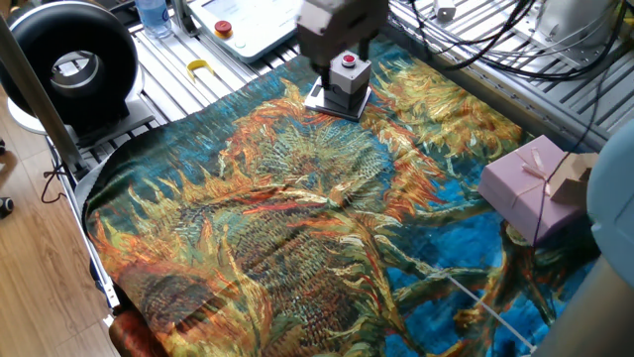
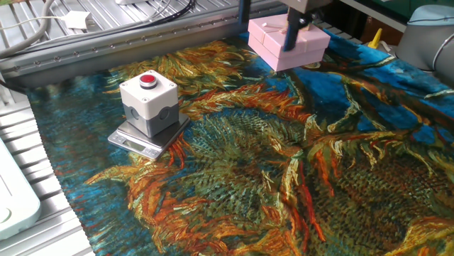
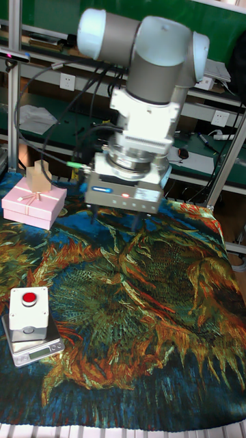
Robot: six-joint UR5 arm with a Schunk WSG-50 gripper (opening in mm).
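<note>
A grey-and-white box with a red push button (image 2: 149,103) sits on a small silver scale (image 2: 139,146) on the patterned cloth. The scale's plate is mostly covered by the button box. My gripper (image 3: 114,219) hangs fingers down above the cloth. It is open, its two fingers well apart and nothing between them. In exterior view 1 the gripper's dark body (image 1: 342,28) overlaps the button box from above; exterior view 2 shows its fingers (image 2: 290,39) apart from that box, in front of the pink gift box (image 2: 284,48).
A small brown carton (image 3: 37,176) rests on the pink gift box. The sunflower-print cloth (image 1: 297,248) is otherwise largely clear. A red-buttoned panel (image 1: 248,25), a yellow ring (image 1: 200,67) and a black round object (image 1: 109,59) lie outside it. Cables (image 1: 466,40) run behind.
</note>
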